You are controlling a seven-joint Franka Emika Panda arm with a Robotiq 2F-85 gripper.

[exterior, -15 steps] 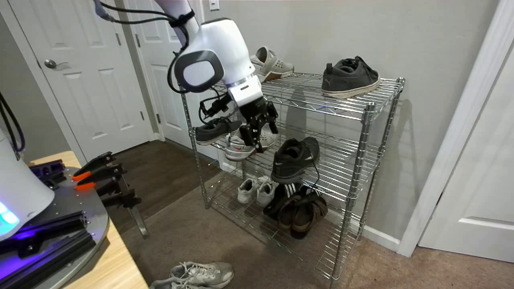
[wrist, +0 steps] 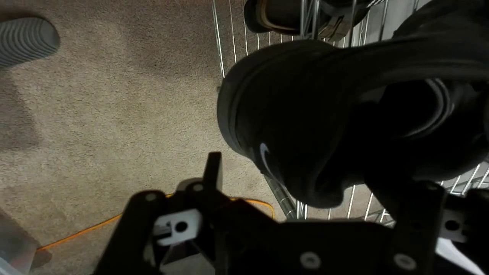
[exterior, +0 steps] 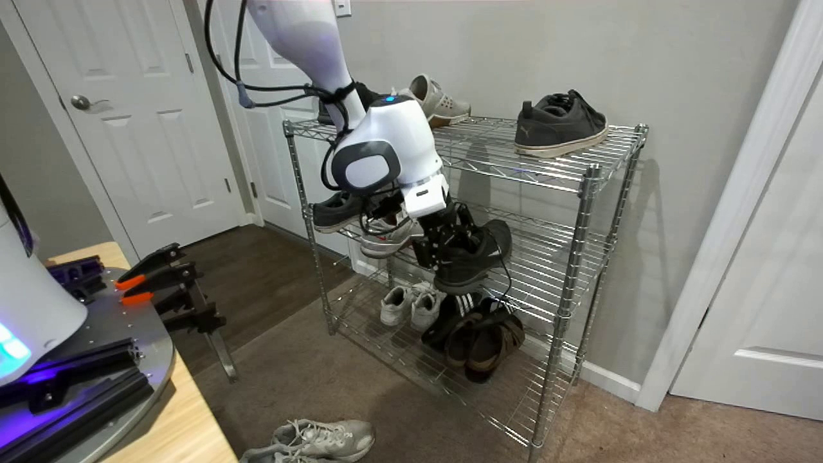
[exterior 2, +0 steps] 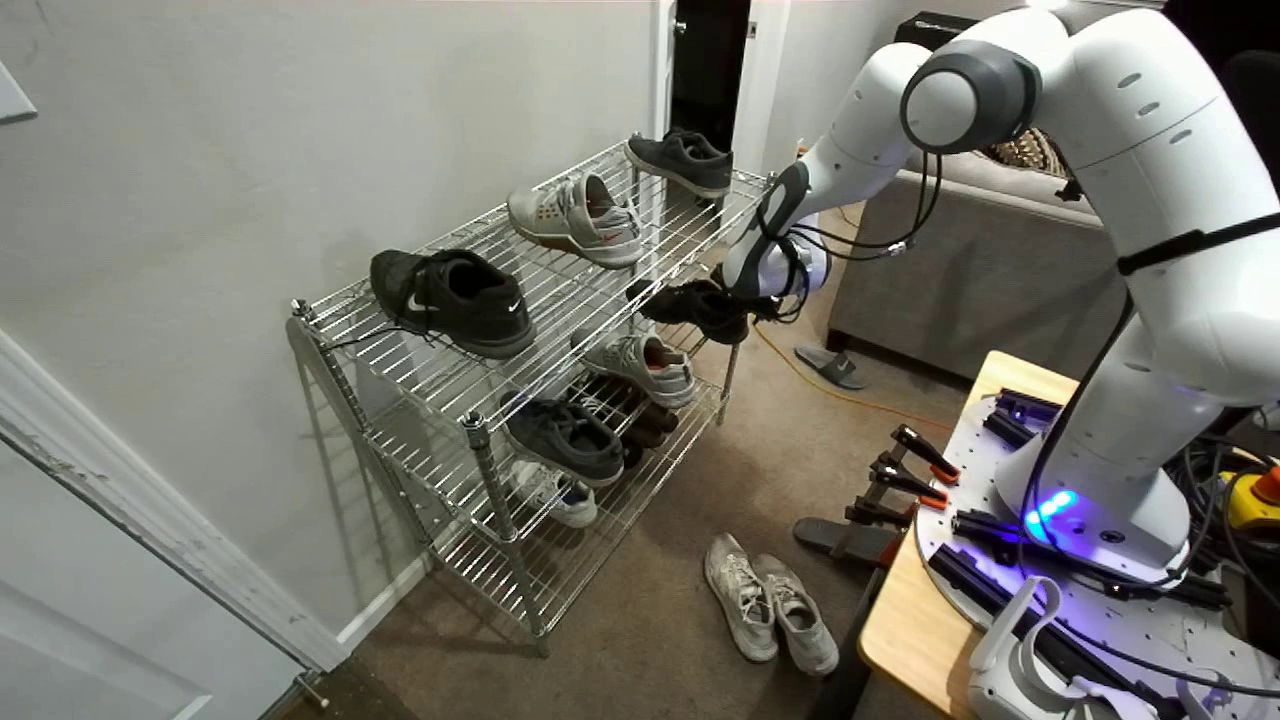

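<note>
My gripper is open, its fingers spread at the heel end of a black shoe with a white swoosh (wrist: 289, 105). That black shoe (exterior: 495, 245) stands on the middle shelf of the wire rack (exterior: 567, 297). In exterior view 1 the gripper (exterior: 443, 240) overlaps the left side of the shoe. One finger (wrist: 213, 169) shows clear of the shoe in the wrist view; the other side is dark against the shoe opening, and contact there cannot be told. In exterior view 2 the gripper's tips are lost against the black shoe.
A black shoe (exterior: 335, 211) and a grey shoe (exterior: 380, 238) share the middle shelf. White shoes (exterior: 409, 303) and brown sandals (exterior: 494, 339) sit below. Top-shelf shoes include a dark one (exterior: 560, 123). A grey pair (exterior 2: 768, 606) lies on the floor. Rack posts and shelf edges surround the gripper.
My arm has moved right and slightly down in exterior view 1, from in front of the grey shoe to the black swoosh shoe. The shoes stand where they were.
</note>
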